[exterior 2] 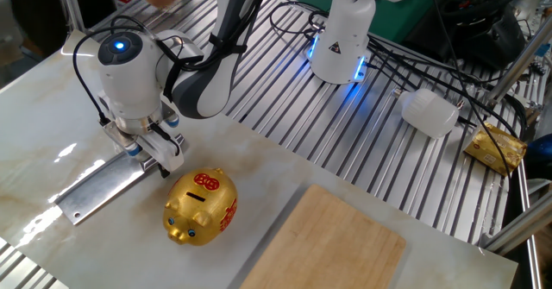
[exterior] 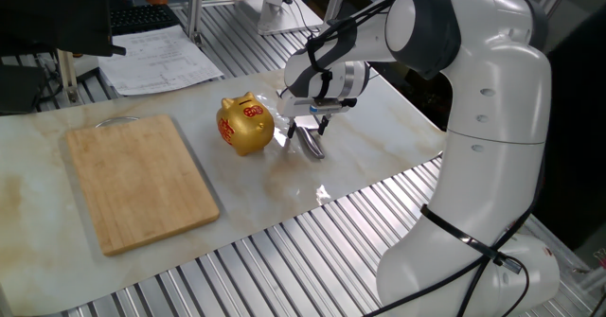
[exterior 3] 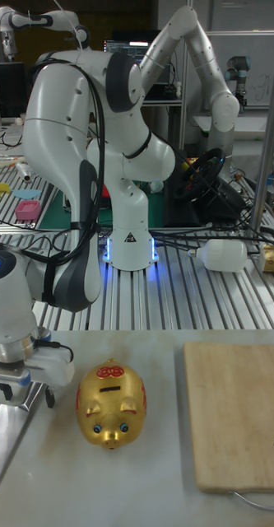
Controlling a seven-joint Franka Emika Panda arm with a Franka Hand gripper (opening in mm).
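A gold piggy bank point(exterior: 246, 124) with red markings stands upright on the marbled tabletop, its coin slot facing up. Beside it my gripper point(exterior: 309, 130) points down, open, its two dark fingers apart. A flat silver metal strip point(exterior 2: 108, 184) lies beneath the gripper point(exterior 2: 153, 158), partly covered by it. The piggy bank point(exterior 3: 111, 404) is to the right of the gripper point(exterior 3: 28, 395) in exterior view 3, with a small gap between them. Whether the fingertips touch the strip cannot be told.
A wooden cutting board point(exterior: 142, 184) with a metal handle lies on the piggy bank's other side. Papers point(exterior: 159, 60) and a keyboard point(exterior: 142, 19) are behind the tabletop. A white rounded object point(exterior 2: 429, 112) and a yellow box point(exterior 2: 496, 148) rest on the slatted metal surface.
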